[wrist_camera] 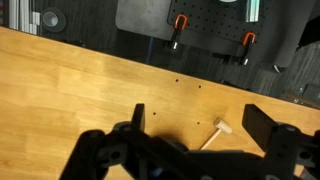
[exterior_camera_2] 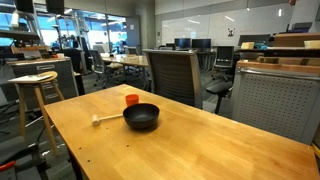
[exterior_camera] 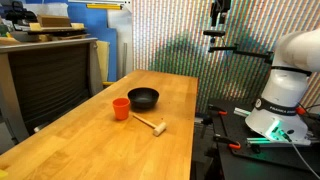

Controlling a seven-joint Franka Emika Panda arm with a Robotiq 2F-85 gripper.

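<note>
In the wrist view my gripper stands open, its two black fingers spread wide with nothing between them. Below it on the wooden table lies a small hammer-like tool [wrist_camera: 212, 133] with a pale head and thin handle. The black bowl [wrist_camera: 172, 139] is partly hidden by the gripper's body there. Exterior view 1 shows the bowl [exterior_camera: 143, 98] beside a red cup [exterior_camera: 121, 108], with the tool [exterior_camera: 152, 126] lying in front of them. From the other side, the orange-red cup [exterior_camera_2: 132, 99] appears behind the bowl [exterior_camera_2: 141, 116], and the tool [exterior_camera_2: 105, 118] rests to the left.
Bare wood fills most of the table [exterior_camera: 80, 145]. An office chair [exterior_camera_2: 175, 77] stands against its far side. Beyond the table edge in the wrist view are a perforated metal plate [wrist_camera: 215, 15] and two orange-and-black clamps [wrist_camera: 179, 28].
</note>
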